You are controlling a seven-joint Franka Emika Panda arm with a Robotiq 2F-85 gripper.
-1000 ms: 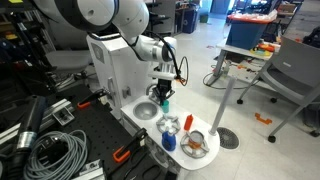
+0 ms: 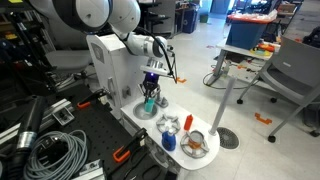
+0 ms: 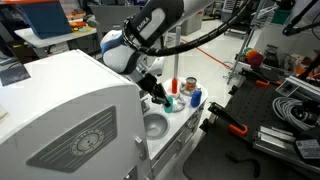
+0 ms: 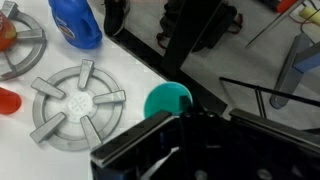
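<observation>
A teal cup is at the round sink basin in exterior view 1, with my gripper shut on it. From the other side, exterior view 2 shows the teal cup close to the rim of the sink basin. In the wrist view the cup lies just beyond the dark fingers, which cover part of its near side. Whether its base touches the basin is unclear.
Right of the basin are burners, one bare and one under an orange pot. A red bottle and a blue jug stand nearby. A tall white cabinet borders the left side.
With the cup in it, my gripper has moved left from beside the basin to over it. During the last second the cup has gone up a little.
</observation>
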